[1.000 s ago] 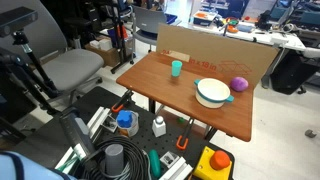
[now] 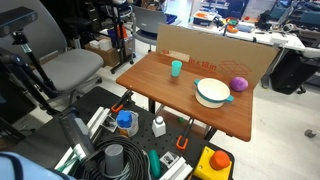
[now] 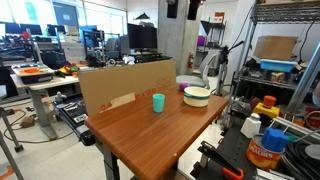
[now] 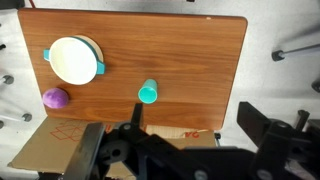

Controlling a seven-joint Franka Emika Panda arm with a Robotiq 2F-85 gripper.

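A small teal cup [image 2: 176, 69] stands on the brown wooden table [image 2: 150, 78]; the wrist view shows the cup [image 4: 148, 92] from above. Farther along the table is a round white pot [image 2: 212, 95] with teal handles, seen in the wrist view as a pot [image 4: 73, 60] at upper left. Beside it lies a purple rounded object [image 2: 239, 84], also visible as a purple object [image 4: 56, 98] near the table's edge. My gripper is open, its black fingers wide apart with nothing between them. High above the table, the gripper [image 3: 183, 12] shows at the top of exterior view 2, touching nothing.
An upright cardboard panel [image 2: 215, 55] borders the table's far side. Off the opposite side are a yellow box with a red top [image 2: 213, 163], a white bottle [image 2: 158, 126] and a coil of black cable [image 2: 120, 160]. Much of the tabletop is bare.
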